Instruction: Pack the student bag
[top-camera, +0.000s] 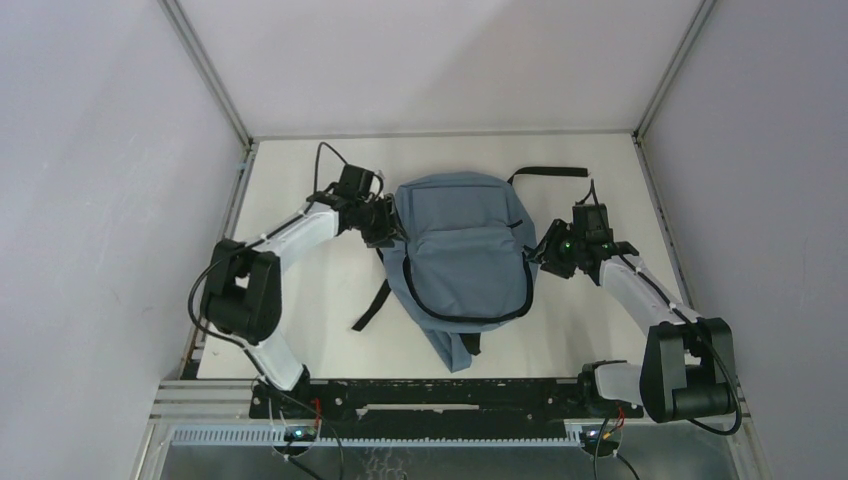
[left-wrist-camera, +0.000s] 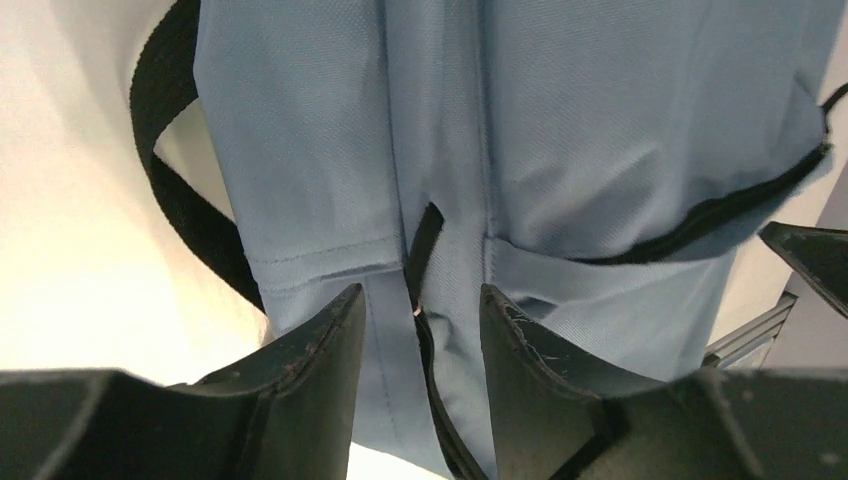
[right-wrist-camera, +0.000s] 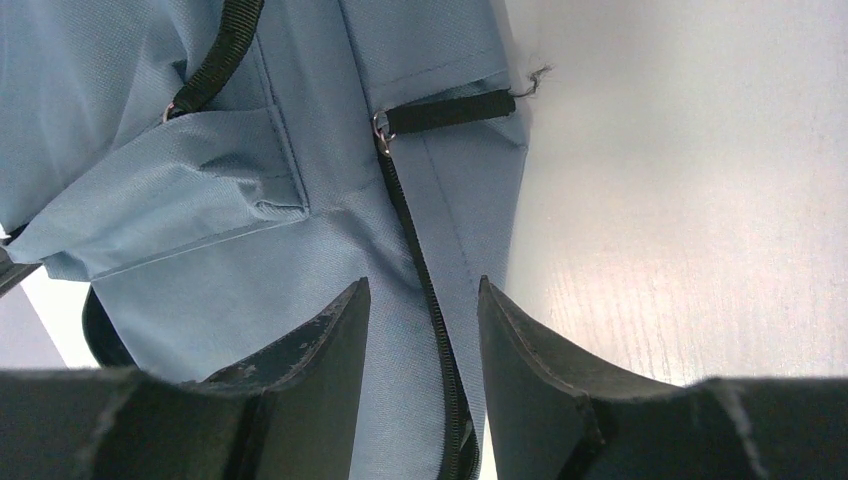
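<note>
The blue-grey student bag (top-camera: 465, 255) lies flat in the middle of the white table, a black zip curving around its front panel. At its left edge my left gripper stands open, nothing between its fingers. Below it the left wrist view shows a black zip pull (left-wrist-camera: 424, 240) on the bag's side. My right gripper is by the right edge, its fingers apart and empty over a zip line (right-wrist-camera: 418, 250). Farther up that line, a black pull tab (right-wrist-camera: 450, 111) hangs from a metal slider (right-wrist-camera: 382, 135).
A black strap (top-camera: 550, 171) stretches over the table at the bag's upper right, and another strap (top-camera: 372, 306) lies at its lower left. Bare table (top-camera: 590, 310) shows on either side. No other loose objects are in view.
</note>
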